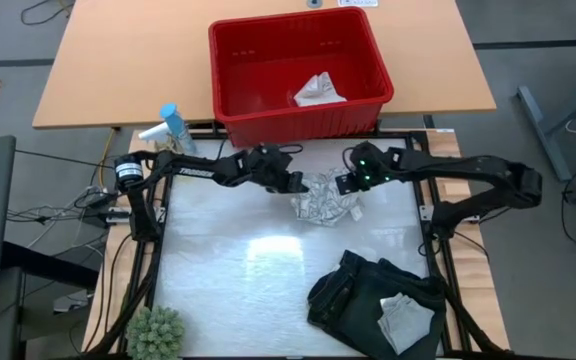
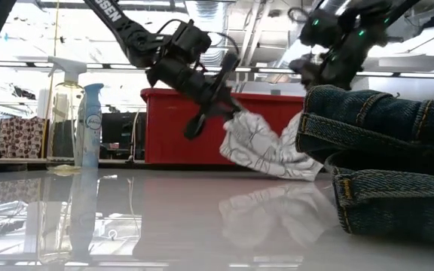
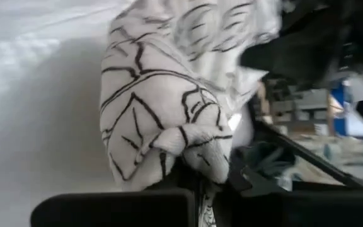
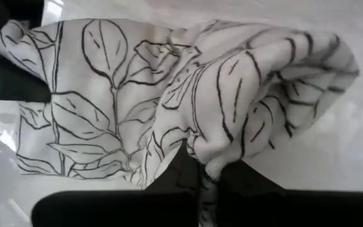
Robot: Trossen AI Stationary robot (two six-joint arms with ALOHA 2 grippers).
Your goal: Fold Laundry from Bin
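A white cloth with black leaf line drawings (image 1: 320, 202) hangs crumpled between my two grippers near the back of the white table. My left gripper (image 1: 300, 184) is shut on one part of it; the left wrist view shows a fold of the cloth (image 3: 162, 107) pinched between the fingers. On the other side my right gripper (image 1: 346, 184) is shut too, with a bunched piece of the cloth (image 4: 232, 94) between its fingers. In the low view the cloth (image 2: 270, 147) slopes from the left gripper down toward the table, its right end partly hidden by jeans.
Folded dark jeans (image 1: 353, 300) with a folded grey-white cloth (image 1: 405, 322) on top lie at the front right. Behind the table stands a red bin (image 1: 258, 125) holding a white cloth (image 1: 319, 90). Bottles (image 1: 175, 125) are at the back left, a plant (image 1: 155, 332) at the front left.
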